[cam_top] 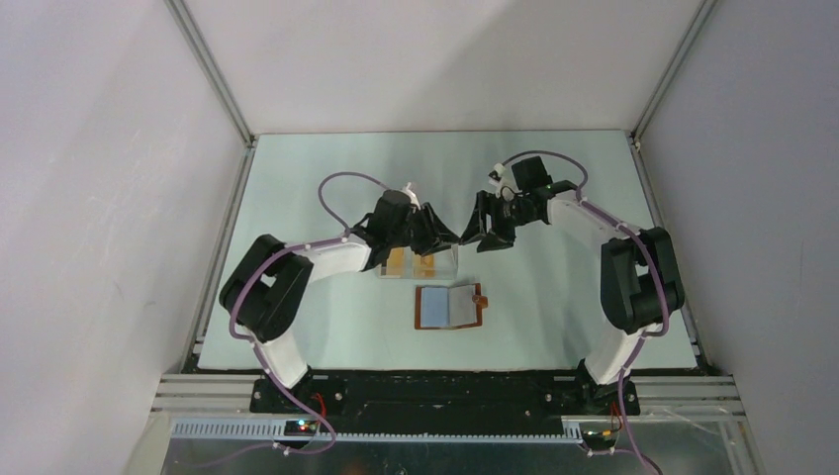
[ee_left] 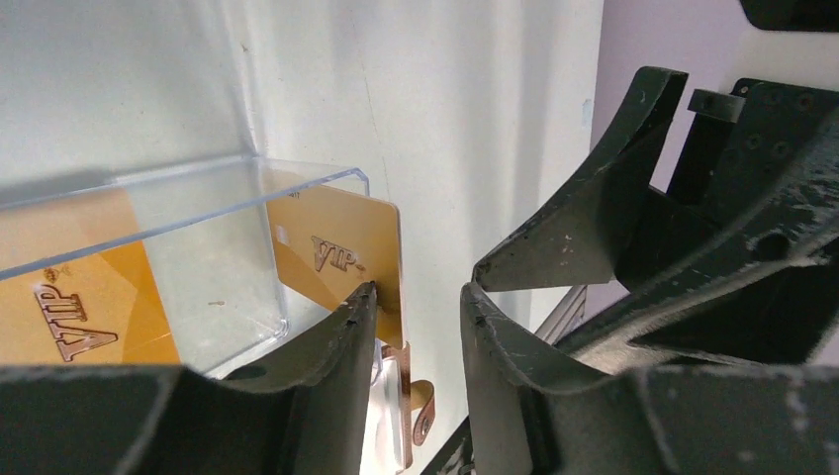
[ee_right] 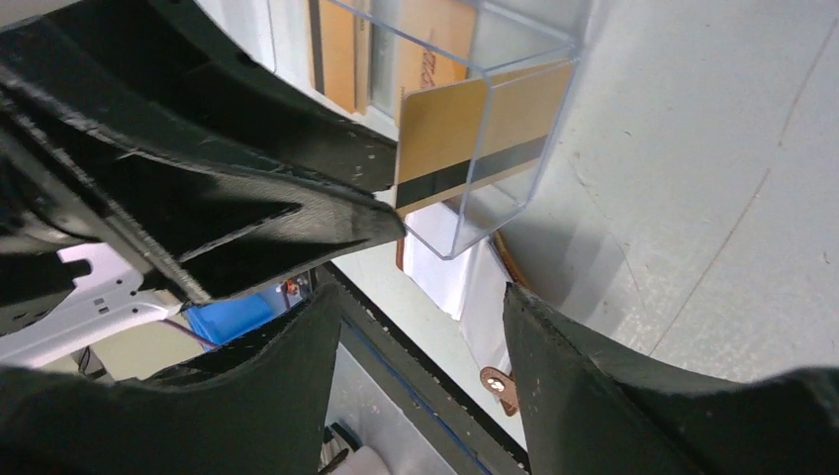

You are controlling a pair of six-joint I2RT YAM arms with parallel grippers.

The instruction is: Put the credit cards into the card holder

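Observation:
A gold VIP card stands on edge at the end of a clear box, its dark stripe showing in the right wrist view. My left gripper is part open, one finger close against the card and the other apart from it. Whether that finger touches it I cannot tell. More gold cards (cam_top: 396, 262) lie in the box, partly under the left arm. The card holder (cam_top: 450, 307) lies open on the table in front of the box. My right gripper is open and empty, to the right of the left one.
A brown snap tab (cam_top: 481, 301) sticks out from the holder's right side. The two grippers are very close together. Bare table (cam_top: 554, 307) lies to the right of the holder.

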